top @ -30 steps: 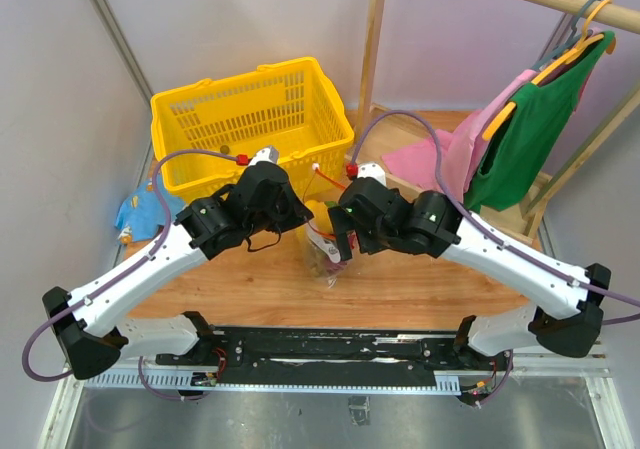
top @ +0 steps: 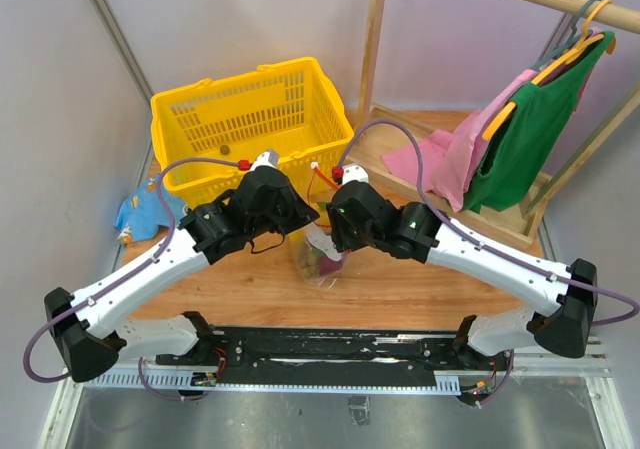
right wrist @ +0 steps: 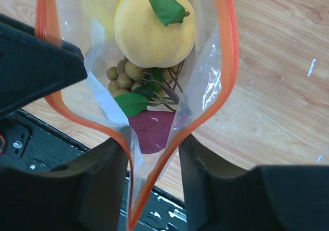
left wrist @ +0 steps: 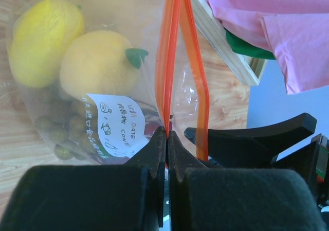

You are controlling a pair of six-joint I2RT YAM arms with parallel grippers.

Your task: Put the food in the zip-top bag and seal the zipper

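The clear zip top bag [top: 313, 264] with an orange zipper rim [left wrist: 169, 46] stands under both grippers. Inside are a yellow food piece [left wrist: 46, 40], a pale round fruit [left wrist: 97, 64] with a leaf, small brown balls [right wrist: 128, 76] and a purple piece [right wrist: 150, 130]. My left gripper is shut with the thin orange rim pinched at its fingertips. Around the opposite corner of the rim, my right gripper is part open, one finger on each side. The bag mouth gapes wide in the right wrist view.
A yellow basket [top: 230, 84] stands behind the arms. Hanging pink cloth [top: 465, 149] and green cloth [top: 545, 119] occupy the back right on a wooden rack. A blue cloth [top: 148, 209] lies at left. Bare tabletop [top: 430, 289] shows at right.
My right gripper has shifted a little left, closer to my left gripper and over the bag's mouth. The left arm has barely moved.
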